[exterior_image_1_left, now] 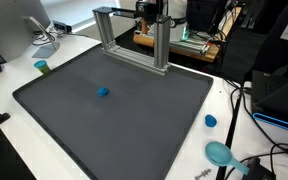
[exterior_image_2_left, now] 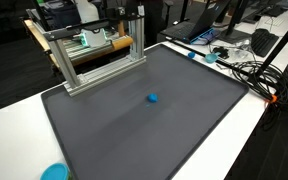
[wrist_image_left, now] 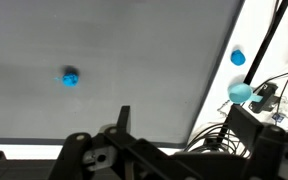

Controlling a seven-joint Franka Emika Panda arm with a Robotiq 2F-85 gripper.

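Note:
A small blue object (exterior_image_1_left: 103, 91) lies alone on the dark grey mat (exterior_image_1_left: 114, 122); the wrist view also shows this blue piece (wrist_image_left: 70, 79) left of centre, away from the fingers. Along the bottom of the wrist view, my gripper has its two dark fingers spread wide, with the mat, its edge, the white table and black cables visible between them. A second blue piece (exterior_image_1_left: 210, 121) rests on the white table beyond the mat, close to a light-blue ladle-like item (exterior_image_1_left: 222, 154). In the exterior views I cannot clearly make out the gripper.
A metal-framed rack (exterior_image_2_left: 99, 73) stands at one edge of the mat. A small green-and-blue container (exterior_image_1_left: 41, 66) sits on the white table at the opposite side. Black cables (exterior_image_2_left: 254, 73) tangle near the ladle-like item. Most of the mat is bare.

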